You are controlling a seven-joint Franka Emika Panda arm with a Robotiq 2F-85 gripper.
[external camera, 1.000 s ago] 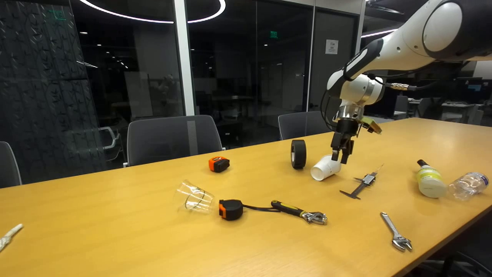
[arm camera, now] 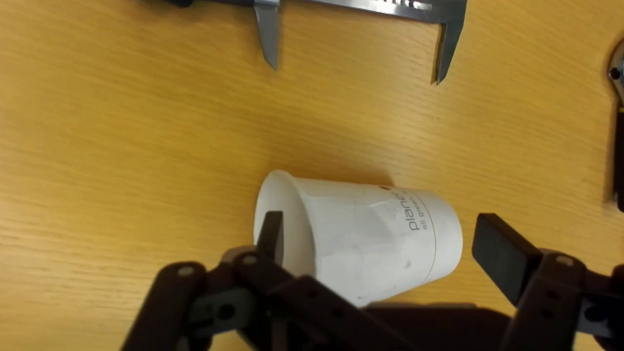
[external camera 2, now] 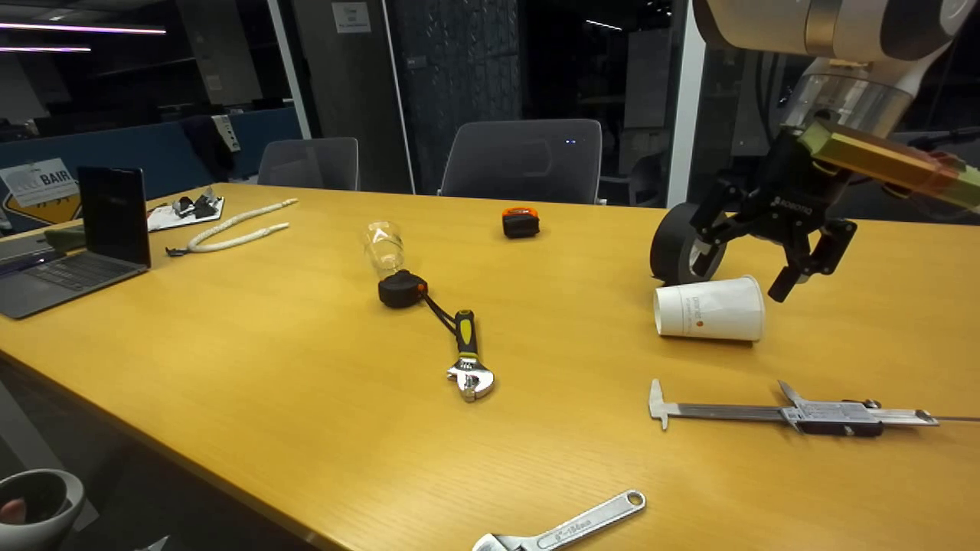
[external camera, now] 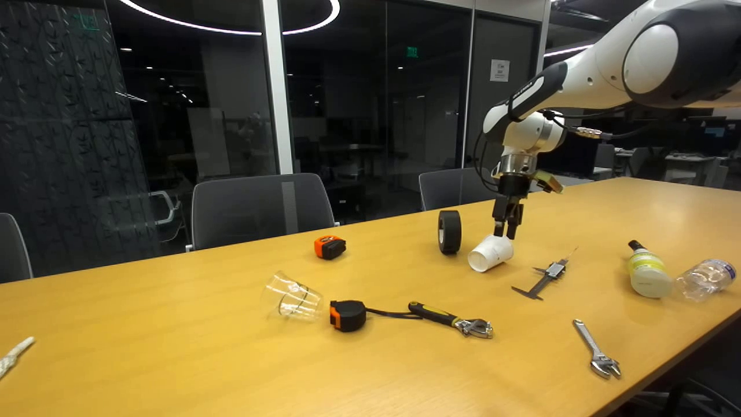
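A white paper cup (external camera: pixel 490 253) with small printing lies on its side on the table. In the wrist view, the open mouth of the cup (arm camera: pixel 374 240) points left and its narrower base points right. My gripper (external camera: pixel 505 233) is pointed down, close above the cup, with its fingers open and nothing held. From the wrist, one finger (arm camera: pixel 270 237) overlaps the cup's mouth and the other finger (arm camera: pixel 506 254) shows past the base. Exterior view 2 has the gripper (external camera 2: pixel 742 278) just above and behind the cup (external camera 2: pixel 712 309); contact cannot be made out.
A black wheel (external camera: pixel 449 232) stands close by the cup. Calipers (external camera 2: pixel 790 415) lie in front of it. Farther off are tape measures (external camera: pixel 330 247), a clear cup (external camera: pixel 295 297), two adjustable wrenches (external camera: pixel 444 317) and bottles (external camera: pixel 649 272). The table's left part is mostly clear.
My gripper has moved a little left in exterior view 1 and slightly upward, and now sits over the cup. The cup lies as before.
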